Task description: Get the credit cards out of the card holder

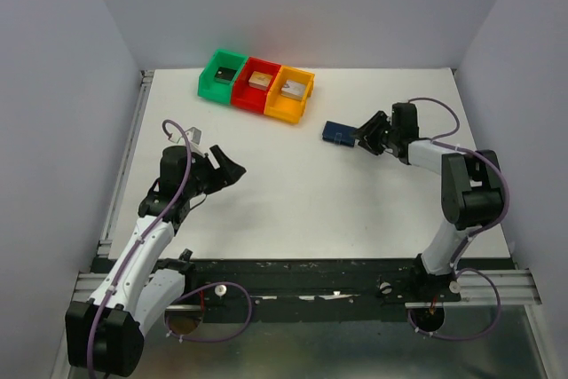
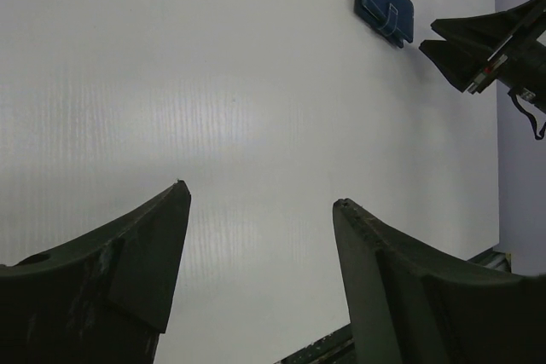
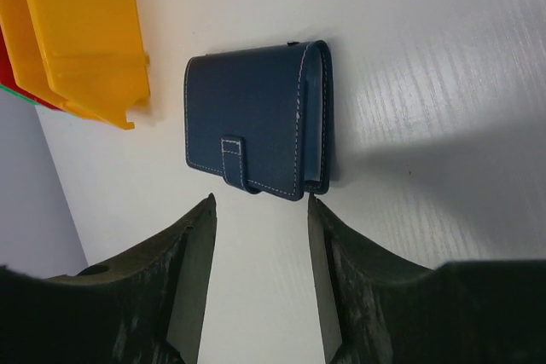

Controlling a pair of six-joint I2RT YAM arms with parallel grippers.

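A dark blue card holder (image 1: 340, 133) with light stitching lies closed on the table, right of the yellow bin. In the right wrist view the card holder (image 3: 247, 121) shows its strap and one open-ended side; no card can be made out. Just to its right stands my right gripper (image 1: 371, 137), fingers apart, nothing between them. The right gripper's fingertips (image 3: 207, 204) appear just below the holder in that wrist view. Over the left of the table hangs my left gripper (image 1: 232, 165), open and empty, well away from the holder. The holder (image 2: 384, 2) is at the top right in the left wrist view.
Green (image 1: 215, 88), red (image 1: 245, 97) and yellow (image 1: 286, 109) bins stand in a row at the back, each with something inside. Bare table lies between the arms and in front of the holder.
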